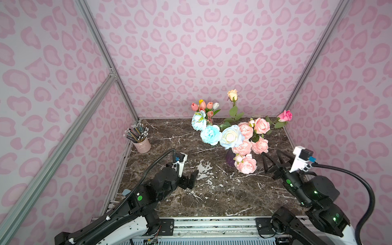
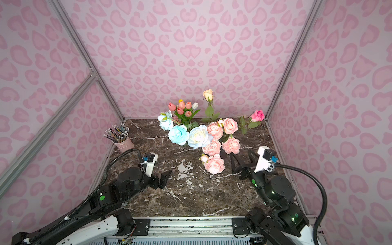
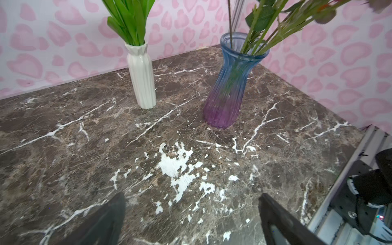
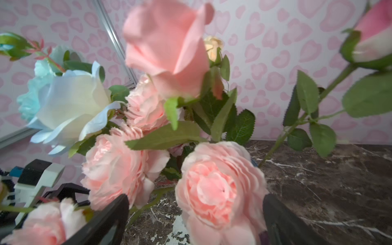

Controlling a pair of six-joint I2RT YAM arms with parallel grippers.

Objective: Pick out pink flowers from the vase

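A blue-to-purple glass vase (image 3: 230, 87) stands on the marbled table, its stems leaning out. Light pink blooms, among them a pink peony (image 4: 220, 187) and a pink rose (image 4: 167, 47), crowd its right side with a white-blue rose (image 1: 231, 136). One darker pink rose (image 1: 285, 116) reaches out to the far right. My right gripper (image 1: 270, 161) is open close by the lower right blooms; in the right wrist view the peony shows between its fingers, and contact cannot be judged. Over the left part of the table my left gripper is open and empty.
Tulips stand in a narrow white vase (image 3: 142, 75) behind the glass one. A pink cup (image 1: 142, 145) of brushes is at the left edge. Bare table (image 1: 208, 196) lies at the front middle. Walls close in at the back and sides.
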